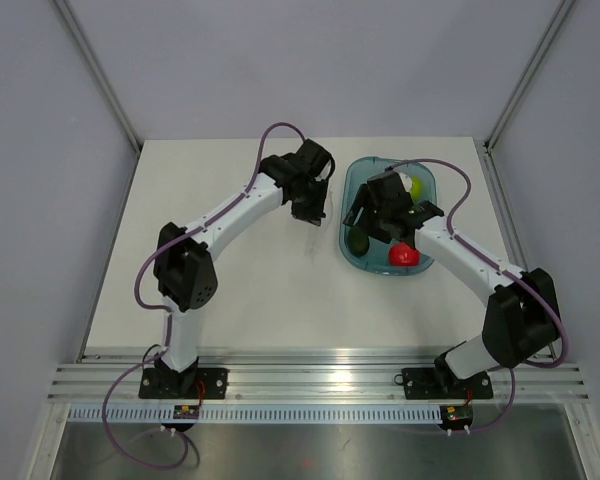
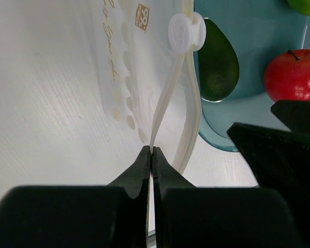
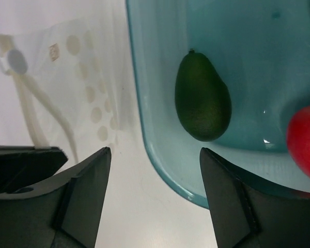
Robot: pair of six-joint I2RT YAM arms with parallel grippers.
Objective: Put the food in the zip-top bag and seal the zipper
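Observation:
My left gripper is shut on one lip of the clear zip top bag (image 2: 119, 77). The other lip curves away to the right, leaving a gap between the two below the white slider (image 2: 183, 33). Over the blue tray, my right gripper is open with nothing between its fingers. Ahead of its right finger, a dark green avocado (image 3: 204, 98) lies in the tray's corner nearest the bag. A red apple (image 2: 294, 77) sits farther right, and a green fruit (image 1: 416, 188) is toward the back.
The blue tray (image 1: 347, 180) stands right beside the bag, its rim between bag and avocado. A white item (image 1: 406, 182) in it is partly hidden by the right arm. The white table (image 1: 270, 300) is clear to the left and in front.

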